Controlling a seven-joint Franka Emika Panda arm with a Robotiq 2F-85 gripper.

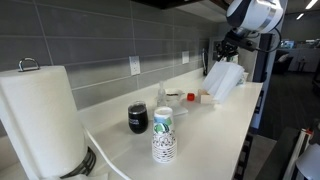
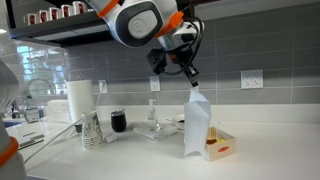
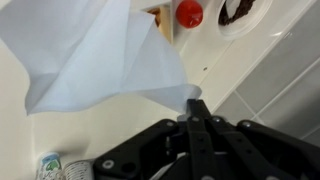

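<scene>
A thin white sheet, like a cloth or paper towel (image 2: 197, 125), hangs by its upper corner from my gripper (image 2: 193, 82). In the wrist view the white sheet (image 3: 110, 60) fans out to the left, and its corner meets the tips of my shut gripper. Seen along the counter, the sheet (image 1: 224, 80) dangles at the far end under the gripper (image 1: 219, 56). Its lower edge is close to the counter; whether it touches is hard to tell.
Behind the sheet sits an open box (image 2: 224, 146). A red-topped item (image 3: 189, 13) and a bowl of dark bits (image 3: 238, 12) lie nearby. Stacked cups (image 1: 164, 136), a black tumbler (image 1: 138, 117) and a paper towel roll (image 1: 42, 125) stand toward the near end. The front counter is clear.
</scene>
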